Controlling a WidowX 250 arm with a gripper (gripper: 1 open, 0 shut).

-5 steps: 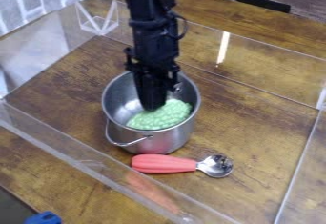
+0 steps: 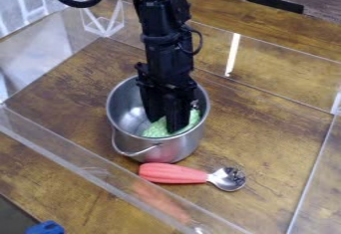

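The black gripper reaches down into a steel pot with a wire handle, its fingers low inside over a pale green textured item on the pot's floor. The arm covers much of that item, and whether the fingers are on it cannot be told. A spoon with a pink handle and a metal bowl end lies in front of the pot.
Bare wooden board lies to the right and left of the pot. A blue object sits at the bottom left corner. Clear strips or edges border the board.
The gripper has come down deeper into the pot and now hides more of the green item. The pot and spoon are roughly where they were.
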